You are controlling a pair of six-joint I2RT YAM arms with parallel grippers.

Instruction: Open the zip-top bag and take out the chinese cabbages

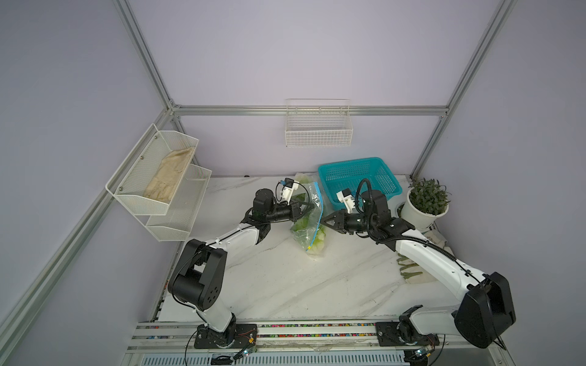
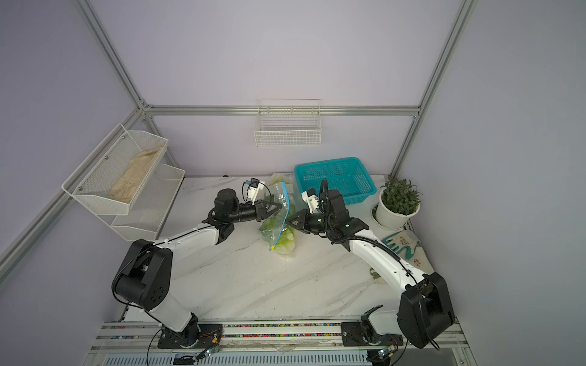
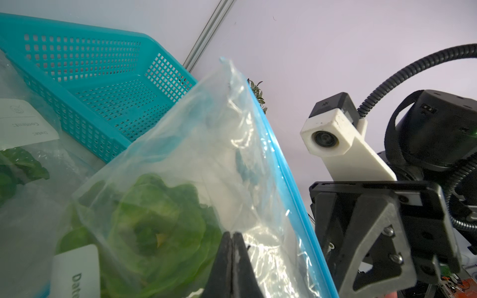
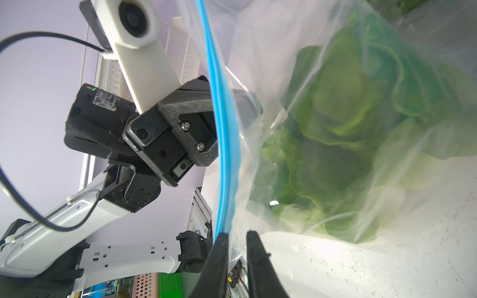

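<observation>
A clear zip-top bag with a blue zip strip stands up between my two grippers. Green cabbage shows through its film, and again as leafy heads in the right wrist view. My left gripper is shut, its tips against the bag's left side near the strip; whether film is pinched there is hard to see. On the opposite side, near the strip, my right gripper is closed with a thin fold of the bag's edge between its fingers. The mouth looks closed as far as it shows.
Behind and right of the bag sits an empty teal basket. A potted plant stands at the right, with gloves and cloth in front of it. The front of the white table is clear.
</observation>
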